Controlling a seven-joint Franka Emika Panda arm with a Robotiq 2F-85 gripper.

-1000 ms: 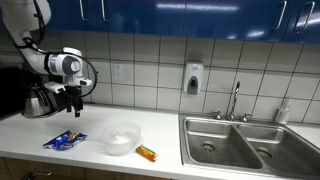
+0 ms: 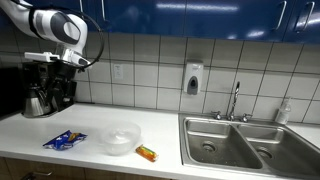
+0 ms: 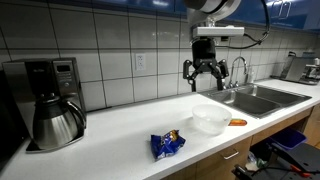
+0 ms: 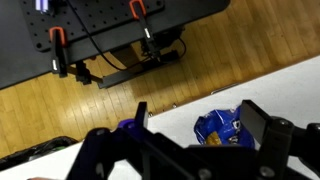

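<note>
A crumpled blue packet [image 2: 65, 140] lies on the white counter, left of a clear, whitish bowl [image 2: 119, 138]. An orange packet with some green [image 2: 147, 153] rests just right of the bowl, near the counter's front edge. High above the counter at the left, my gripper [image 3: 205, 82] hangs well clear of all of these. The wrist view shows its black fingers [image 4: 270, 135] spread wide, and no object is held between them. Part of the blue packet [image 4: 222, 128] appears below, beside the right finger, which covers some of it. The bowl's inside is hard to make out.
A coffee maker with a steel jug [image 3: 58, 122] stands at the back left of the counter. To the right is a double sink [image 2: 235, 143] with a tap [image 2: 234, 101]. Bare counter [image 3: 100, 155] stretches between the coffee maker and blue packet.
My arm has risen and shifted a little left over the last second, away from the counter. The blue packet, bowl and orange packet stay where they were.
</note>
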